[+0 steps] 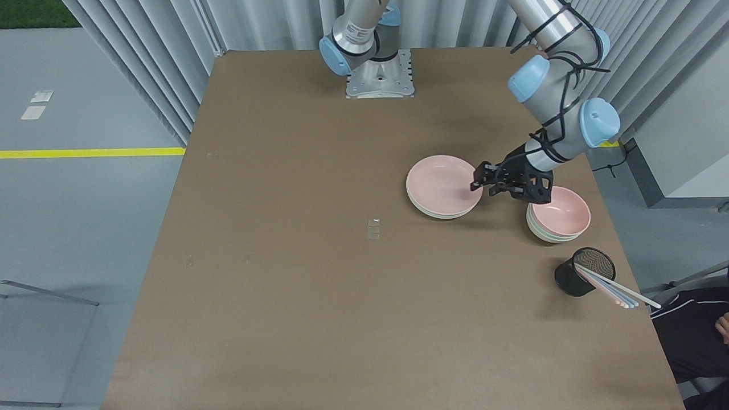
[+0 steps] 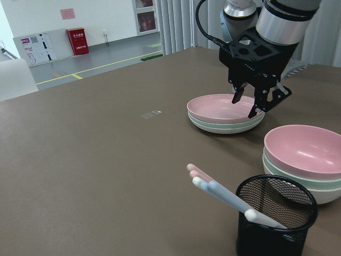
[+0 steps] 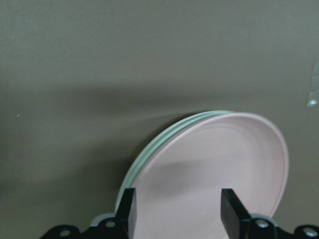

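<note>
A pink plate (image 1: 441,181) lies on top of green and white plates as a stack on the table, seen also in the left view (image 2: 218,106) and wrist view (image 3: 199,169). My black gripper (image 1: 482,184) is over the plate's right part. In the wrist view its fingers are spread wide over the pink surface, open, with nothing visibly held between them.
A stack of bowls with a pink bowl (image 1: 560,208) on top stands to the right. A black mesh cup (image 1: 570,277) with chopsticks (image 1: 611,287) sits in front of it. The table's left and front (image 1: 307,287) are clear.
</note>
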